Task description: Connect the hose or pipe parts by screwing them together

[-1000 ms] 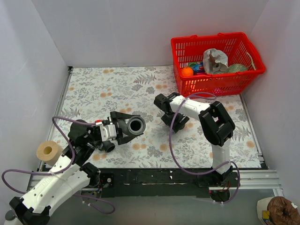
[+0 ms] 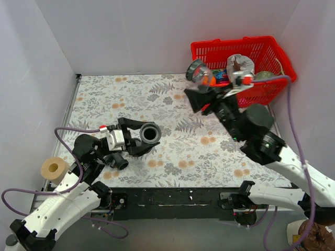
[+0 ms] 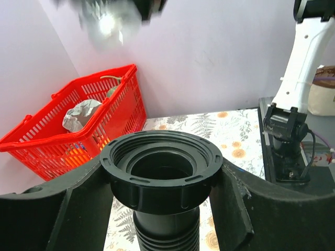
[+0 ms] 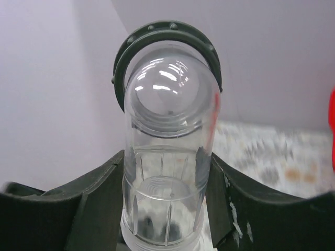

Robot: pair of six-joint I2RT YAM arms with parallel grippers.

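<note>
My left gripper [image 2: 144, 136] is shut on the black hose [image 3: 166, 230], whose threaded end collar [image 3: 160, 191] faces up between the fingers, shown ring-on in the top view. My right gripper is shut on a clear plastic cylinder [image 4: 167, 120] with a dark green ring [image 4: 170, 29] at its top. In the top view this piece is raised near the basket's left front, blurred, up and to the right of the hose end and apart from it. The hose body hangs below the left gripper, largely hidden there in the top view.
A red basket [image 2: 272, 52] with a bag and other items stands at back right. A tape roll [image 2: 52, 168] lies at the left edge. The middle of the patterned table [image 2: 136, 94] is clear. Grey walls enclose the sides and back.
My right arm has risen sharply from low over the table, bringing up the clear cylinder beside the basket. My left gripper with the hose end has shifted only slightly.
</note>
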